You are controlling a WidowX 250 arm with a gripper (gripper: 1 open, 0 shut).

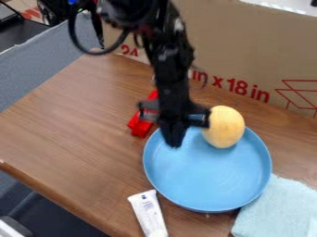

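Observation:
My black gripper [175,139] hangs over the back left of a blue plate [206,178], shut, with nothing visible between its fingers; it is slightly blurred. Just right of it a pale yellow round object [224,130] rests on the back of the plate. Behind and left of the gripper lies a red object [139,126], partly hidden by the arm.
A white tube [146,212] lies front left of the plate and a pale cloth [279,212] at its right front. A cardboard box [247,56] stands along the back. The wooden table [74,130] is clear on the left.

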